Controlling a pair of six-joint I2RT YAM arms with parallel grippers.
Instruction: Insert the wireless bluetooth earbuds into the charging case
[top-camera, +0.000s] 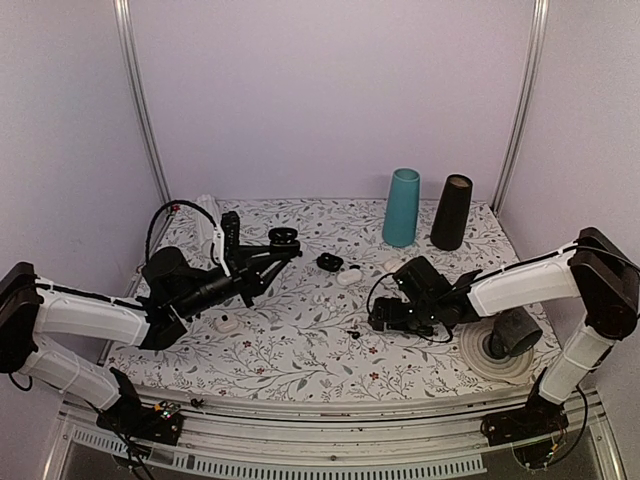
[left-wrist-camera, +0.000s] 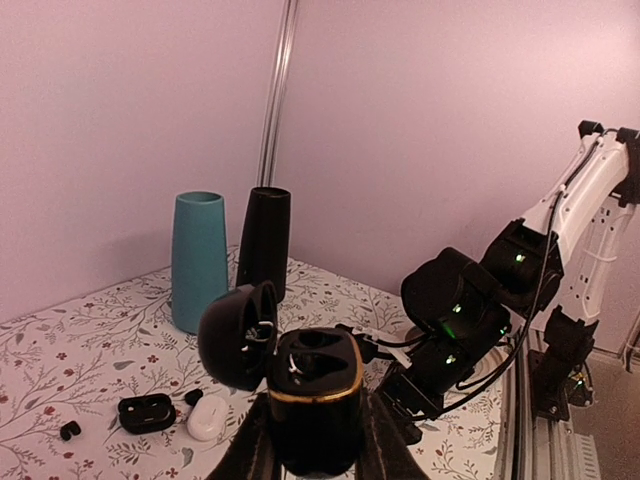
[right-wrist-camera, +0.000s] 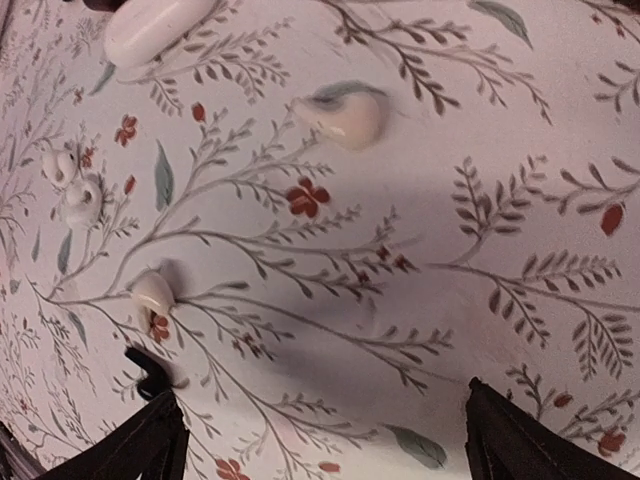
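Note:
A black charging case (left-wrist-camera: 316, 400) with a gold band is held up off the table, my left gripper (top-camera: 290, 252) shut on it. Its lid (left-wrist-camera: 238, 335) stands open to the left side; whether a bud sits inside its dark slots I cannot tell. Low over the table on the right, my right gripper is open, with only bare patterned cloth between its fingers. A small black earbud (right-wrist-camera: 150, 376) lies on the cloth just beyond the left finger, outside the fingers. From above, this dark earbud (top-camera: 354, 335) shows left of my right gripper.
White earbuds (right-wrist-camera: 78, 185) and other pale buds lie scattered nearby. A closed black case (left-wrist-camera: 146, 413) and a white case (left-wrist-camera: 208, 417) rest farther back. Teal (top-camera: 402, 208) and black (top-camera: 452, 212) vases stand behind; a plate with a cup (top-camera: 515, 331) is at right.

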